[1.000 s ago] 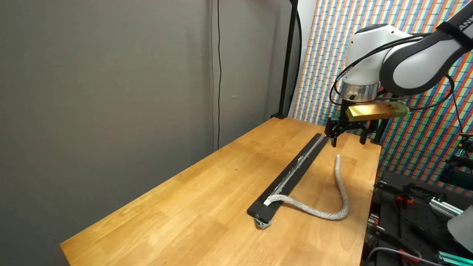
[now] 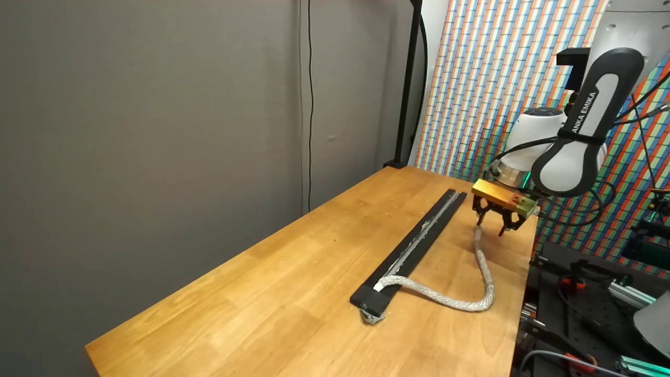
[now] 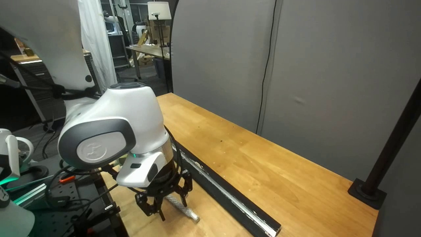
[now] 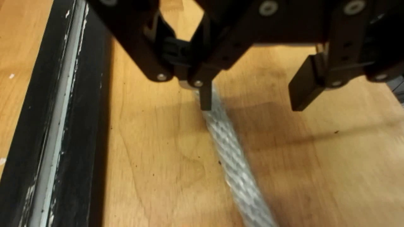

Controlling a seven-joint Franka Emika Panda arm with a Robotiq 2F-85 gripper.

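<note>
A grey braided rope lies curved on the wooden table, one end resting on the near end of a black grooved bar. Above the rope's other end is my gripper, its fingers part open. In the wrist view the rope runs beneath the left fingertip, while the right fingertip stands well clear of it over bare wood. Nothing is gripped between the two. In the second exterior view, the rope's free end pokes out past the fingers.
A black pole stands at the table's far corner, and a grey partition runs along one side. Beyond the opposite edge is a cluttered dark bench. The wooden tabletop is broadly clear left of the bar.
My gripper has come down and tilted from above the table's far end to the rope's free end. The rope and bar look unmoved.
</note>
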